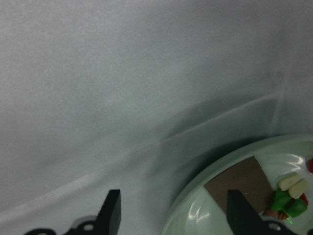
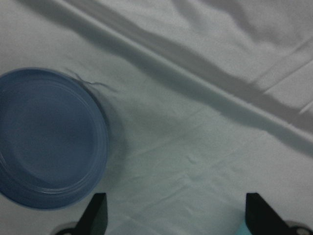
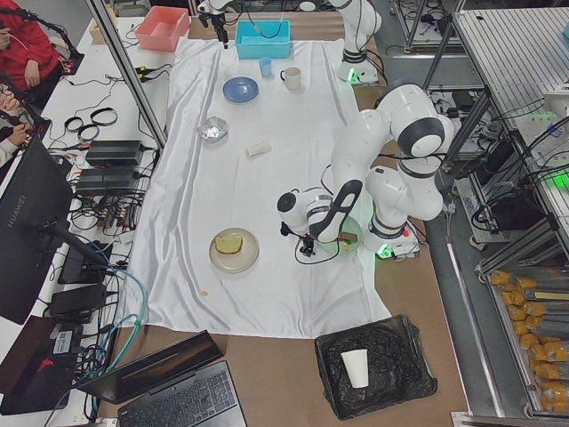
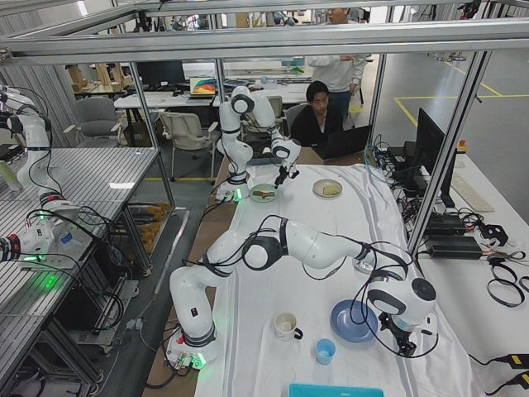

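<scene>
My left gripper (image 3: 304,245) hangs open beside the pale green plate (image 1: 186,220), which holds a brown square and several small green, cream and red pieces (image 1: 296,208). The plate's edge shows between its fingers, which point over bare cloth and the plate in the left wrist view. My right gripper (image 4: 401,339) is open at the other end, near the blue plate (image 2: 54,132), with nothing between its fingers. A beige plate (image 3: 249,261) with a yellow slice (image 3: 228,244) sits near the left gripper.
On the white cloth are a blue cup (image 4: 325,351), a cream mug (image 4: 286,322), a foil bowl (image 3: 213,129) and a small pale item (image 3: 258,149). A turquoise bin (image 3: 262,37) stands at the far end. A black tray (image 3: 400,374) lies beyond the cloth.
</scene>
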